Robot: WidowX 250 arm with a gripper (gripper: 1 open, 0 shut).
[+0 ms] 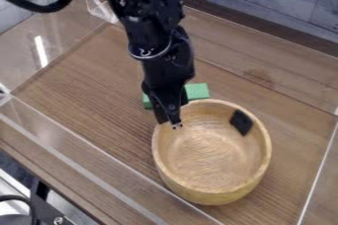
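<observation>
My black gripper (168, 115) hangs down over the left rim of a round wooden bowl (211, 165), its fingers pointing down and looking shut, with nothing visible between them. Just behind the bowl lies a flat green block (199, 91), partly hidden by the gripper. A small black block (240, 121) sits against the bowl's inner back-right wall.
The wooden table (79, 91) is clear to the left and at the back right. Clear plastic edging runs along its left and front-left sides, and a grey plank wall (251, 2) stands behind.
</observation>
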